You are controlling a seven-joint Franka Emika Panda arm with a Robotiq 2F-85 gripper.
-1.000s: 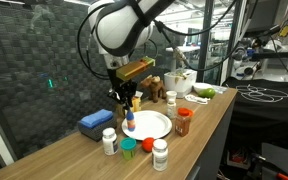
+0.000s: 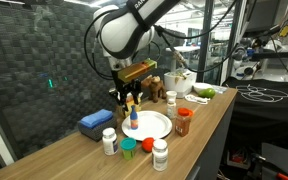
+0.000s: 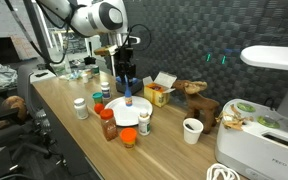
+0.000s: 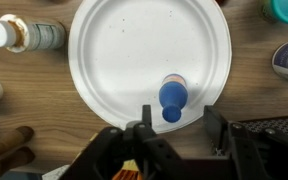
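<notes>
A small bottle with a blue top and an orange-red label (image 2: pixel 134 120) stands on the white plate (image 2: pixel 156 126). From above, in the wrist view, the blue bottle (image 4: pixel 172 94) sits near the plate's edge closest to the gripper. My gripper is open, one finger on each side of the bottle's tip, with visible gaps between. In exterior view 2 the gripper (image 3: pixel 125 85) is directly above the bottle (image 3: pixel 128 97). The bottle's tip is in plain view in the exterior views.
Around the plate are a green-lidded jar (image 2: pixel 129 148), white-lidded jars (image 2: pixel 160 155) and a red-orange shaker (image 2: pixel 183 122). A blue-grey box (image 2: pixel 97 122) and a brown toy animal (image 3: pixel 200 102) stand behind. Bare table lies at the front left.
The fingers were close together at the bottle's top and have since spread apart. The bottle has shifted slightly right and down in exterior view 1 and is on the plate.
</notes>
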